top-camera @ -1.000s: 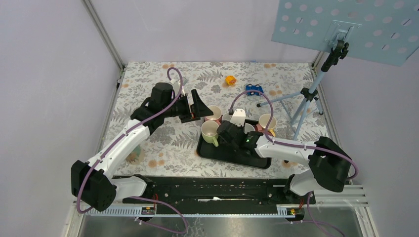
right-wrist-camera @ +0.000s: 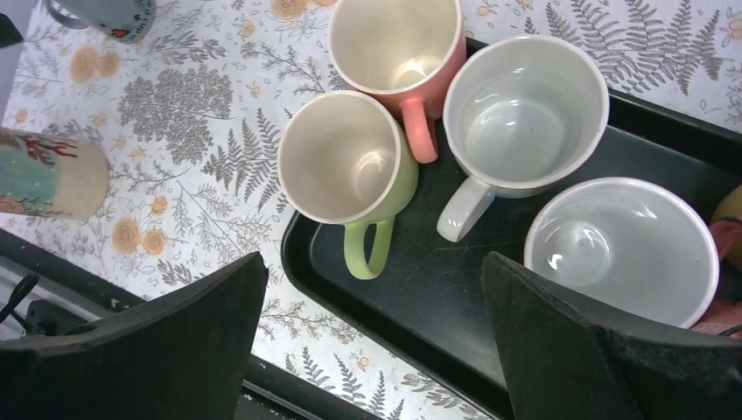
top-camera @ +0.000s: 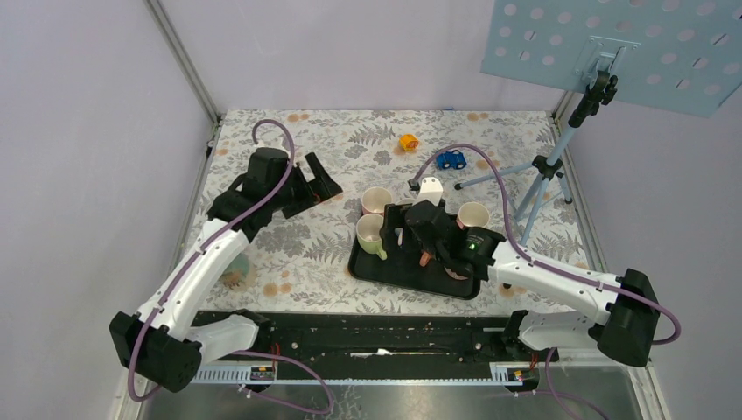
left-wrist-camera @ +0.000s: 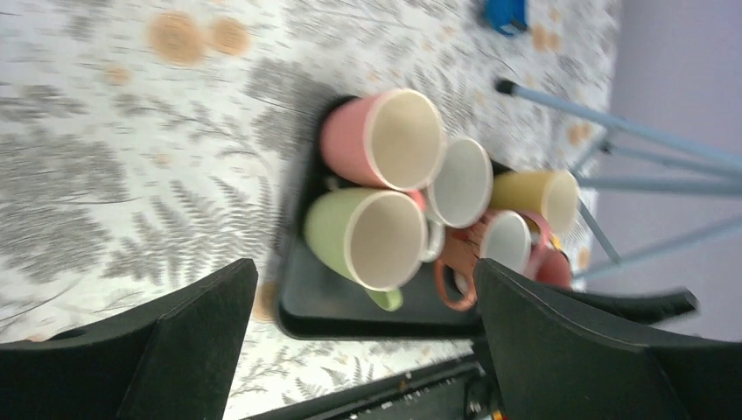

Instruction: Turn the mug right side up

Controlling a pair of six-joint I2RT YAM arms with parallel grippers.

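A black tray (right-wrist-camera: 420, 306) holds several mugs: green (right-wrist-camera: 346, 157), pink (right-wrist-camera: 394, 48), white (right-wrist-camera: 525, 118) and a reddish-brown one (right-wrist-camera: 617, 249); those in the right wrist view stand with openings up. A patterned mug (right-wrist-camera: 52, 175) lies on its side on the cloth left of the tray, partly cut off in that view. My left gripper is open and empty above the cloth, left of the tray. My right gripper is open and empty over the tray.
A blue tripod (top-camera: 525, 201) with a panel stands at the right. A yellow toy (top-camera: 408, 142) and a blue toy car (top-camera: 451, 159) lie at the back. The cloth's left half is mostly clear.
The left arm has drawn back leftward, away from the tray's mugs. The right arm has shifted slightly, its elbow moving toward the right.
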